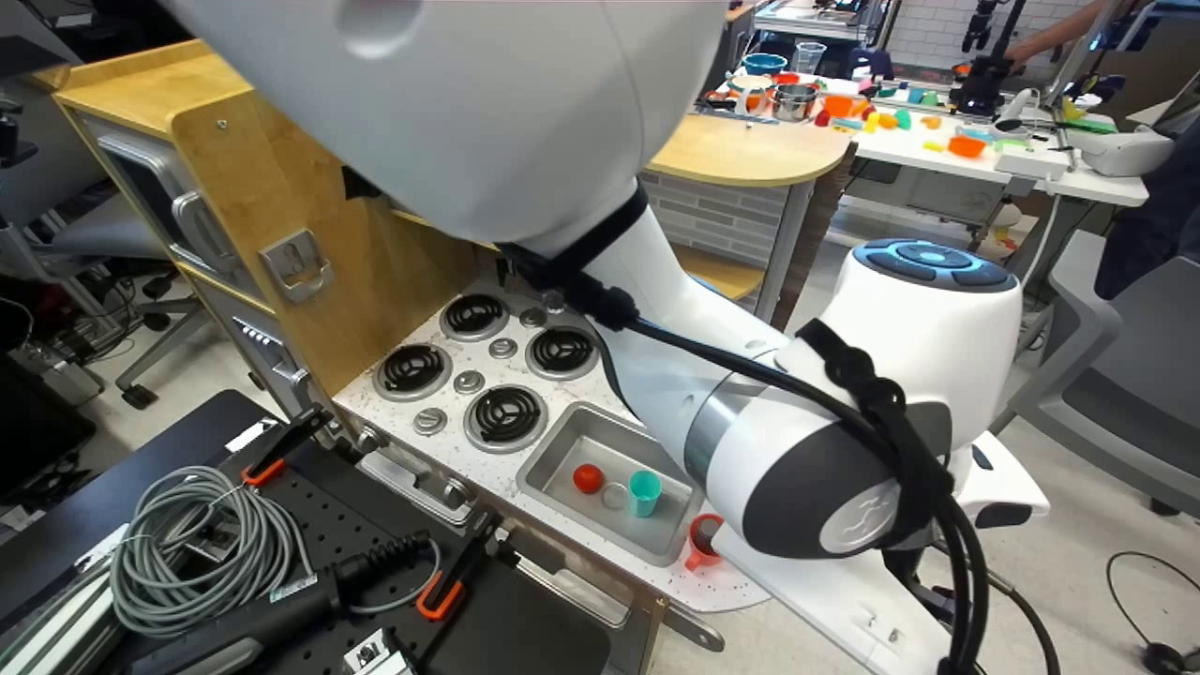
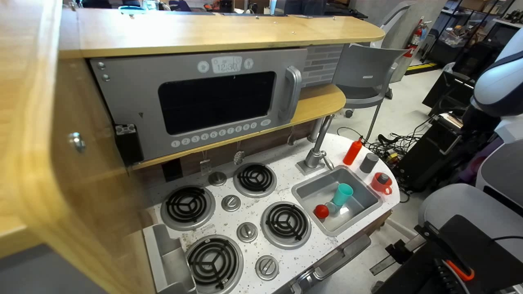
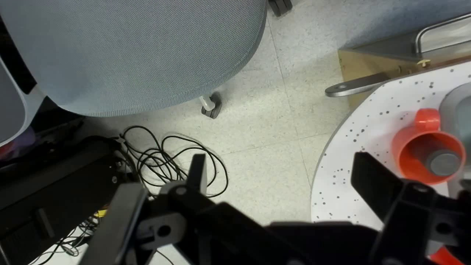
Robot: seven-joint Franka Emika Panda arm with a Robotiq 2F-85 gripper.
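In the wrist view my gripper stands open, its two dark fingers wide apart with only floor and the counter's edge below the gap. An orange-red mug [image 3: 398,148] sits on the speckled counter [image 3: 349,176] beyond the right finger. Inside the mug is a grey cylinder [image 3: 444,162]. A red ball [image 2: 321,211] and a teal cup [image 2: 343,194] lie in the metal sink [image 2: 361,217], with a clear round item [image 2: 331,207] between them. In exterior view 1 the arm hides the gripper.
Behind the sink, a red bottle [image 2: 352,152] and another grey cylinder [image 2: 368,162] stand near the faucet [image 2: 319,147]. Stove burners [image 2: 285,220] fill the counter's other side. A grey chair [image 3: 154,48] and loose cables [image 3: 161,161] occupy the floor off the counter.
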